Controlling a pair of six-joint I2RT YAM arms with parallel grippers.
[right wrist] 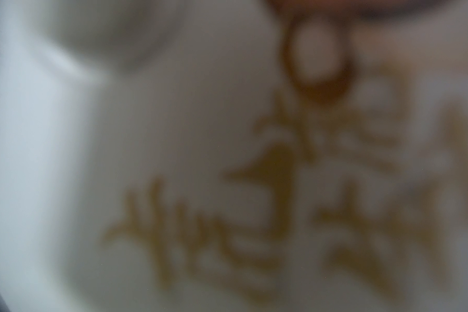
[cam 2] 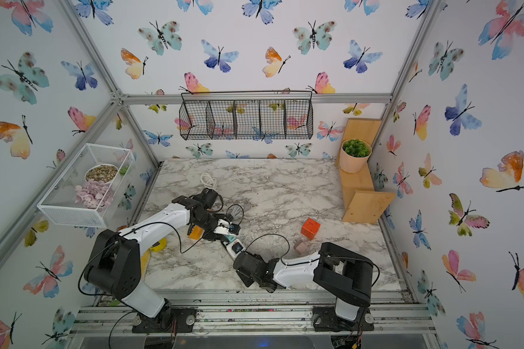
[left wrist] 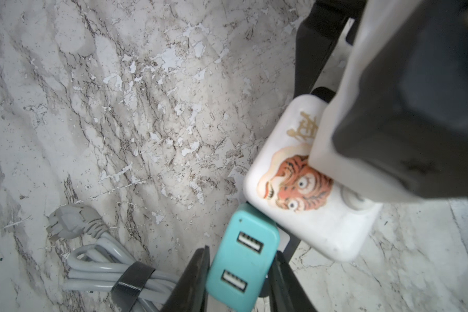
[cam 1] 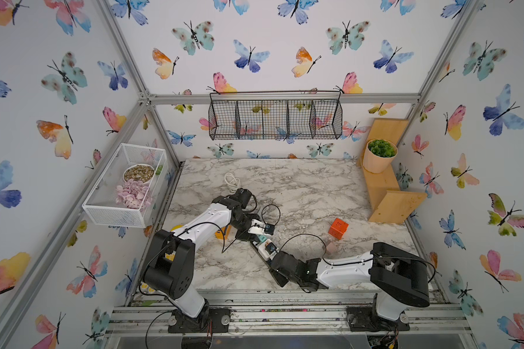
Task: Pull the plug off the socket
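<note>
A teal plug (left wrist: 244,249) with two USB slots is clamped between the dark fingers of my left gripper. Close beside its far end lies the white socket block (left wrist: 296,200), printed with a tiger face. Their corners meet or overlap in the left wrist view; I cannot tell whether they are joined underneath. My right gripper (cam 1: 273,259) is shut on the white block at its other end, a black finger (left wrist: 313,57) along its side. The right wrist view holds only the block's blurred white face (right wrist: 202,130) with brown lettering, its fingers out of sight.
A bundled white cable with its plug (left wrist: 75,221) lies near the left gripper. An orange block (cam 1: 338,228) stands to the right. Yellow objects are partly hidden by the left arm. At back right stands a wooden shelf (cam 1: 380,185) with a potted plant. The back table is otherwise clear.
</note>
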